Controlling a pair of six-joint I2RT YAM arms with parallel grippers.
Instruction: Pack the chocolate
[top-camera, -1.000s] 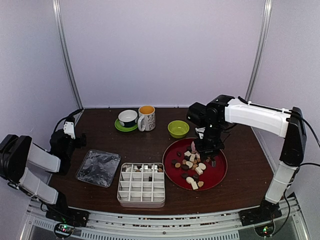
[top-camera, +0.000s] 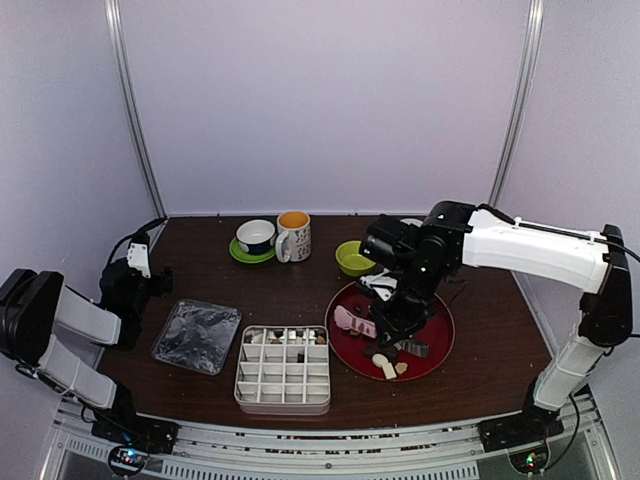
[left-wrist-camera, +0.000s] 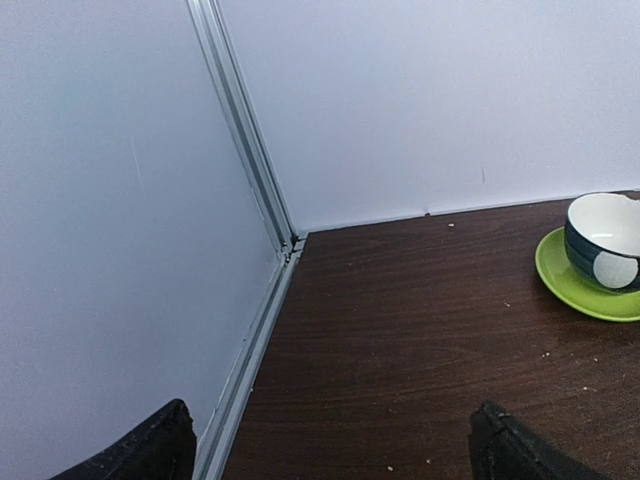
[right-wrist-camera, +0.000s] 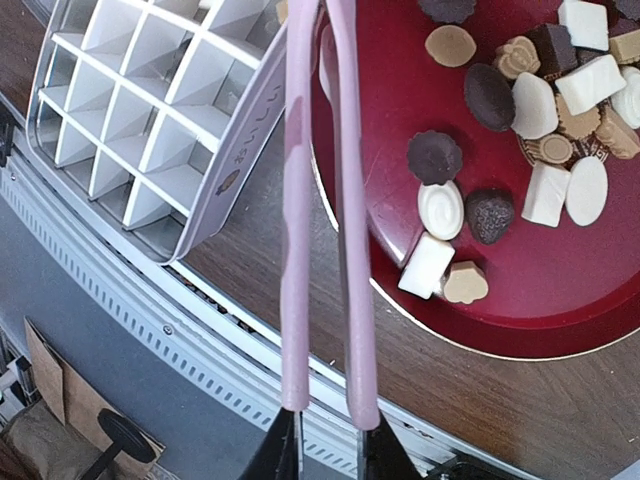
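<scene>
My right gripper (top-camera: 385, 335) is over the red plate (right-wrist-camera: 520, 280), shut on pink tongs (right-wrist-camera: 298, 250), whose two long arms are close together and point toward the white divided box (top-camera: 282, 395). Any chocolate at their tips is out of view. Assorted white, dark and tan chocolates (right-wrist-camera: 534, 104) lie on the plate, and some small pieces sit in the box's rear compartments. A clear sheet or lid (top-camera: 196, 337) lies left of the box. My left gripper (top-camera: 162, 282) stands open at the left side, with nothing visible between its fingers.
A green bowl (top-camera: 355, 255), an orange-rimmed mug (top-camera: 294, 236) and a white-and-blue bowl (top-camera: 256, 236) on a green saucer (left-wrist-camera: 555, 280) stand at the back. The back left of the table is clear. Walls bound the sides and back.
My right gripper has moved left over the plate, toward the box, and the pink tongs have swung round to point left. The left arm is still.
</scene>
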